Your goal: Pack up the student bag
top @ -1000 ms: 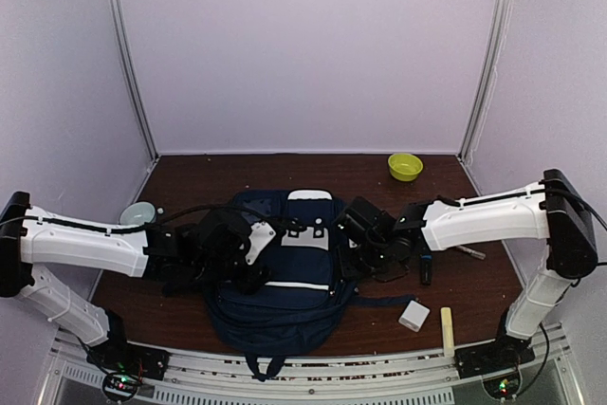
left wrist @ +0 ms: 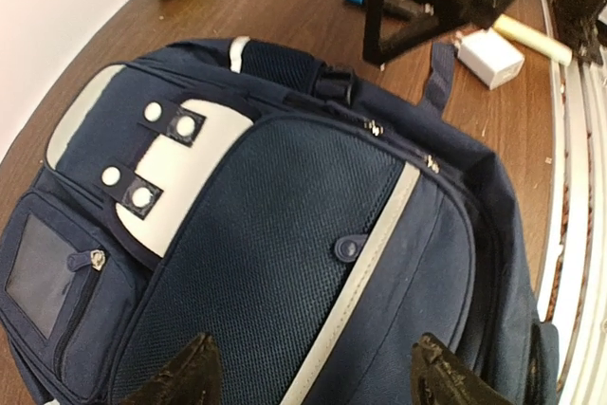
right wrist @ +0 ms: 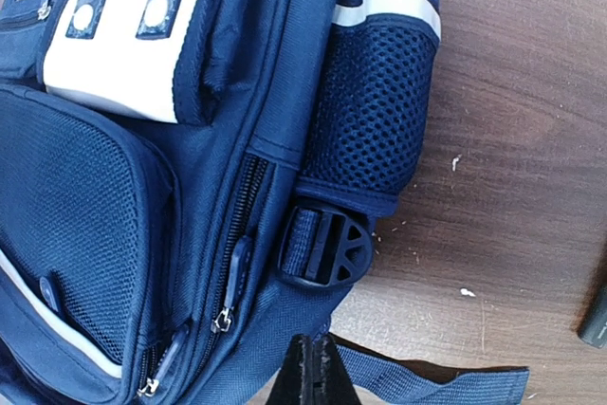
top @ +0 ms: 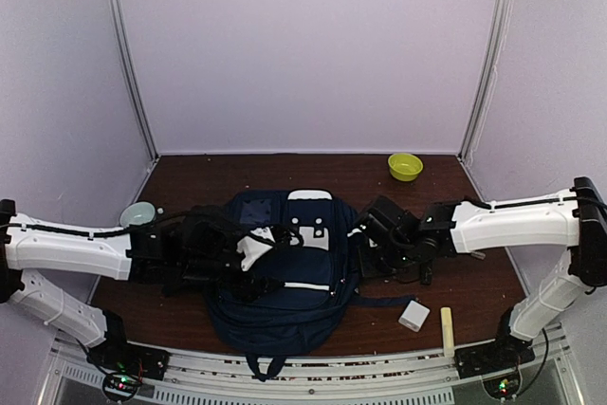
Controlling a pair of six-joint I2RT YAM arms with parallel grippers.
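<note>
The navy backpack [top: 305, 315] lies on the table, front face up. In the right wrist view my right gripper is shut, its tips together and nothing between them, over the bag's side near the loose strap [right wrist: 441, 388]. A zipper pull [right wrist: 237, 272] lies to its upper left, clear of the fingers, on a track with a short run of zipper teeth showing. Another zipper pull [right wrist: 169, 362] sits lower left. My left gripper stands open above the front pocket [left wrist: 285, 215], its fingers wide apart and empty.
A yellow-green bowl [top: 405, 167] stands at the back right. Right of the bag are a white block [top: 413, 316], a cream stick [top: 447, 329] and a dark marker [top: 425, 272]. A pale round item [top: 138, 213] sits at left, by the left arm.
My right gripper has moved to the right. The left gripper has shifted slightly over the bag, still open.
</note>
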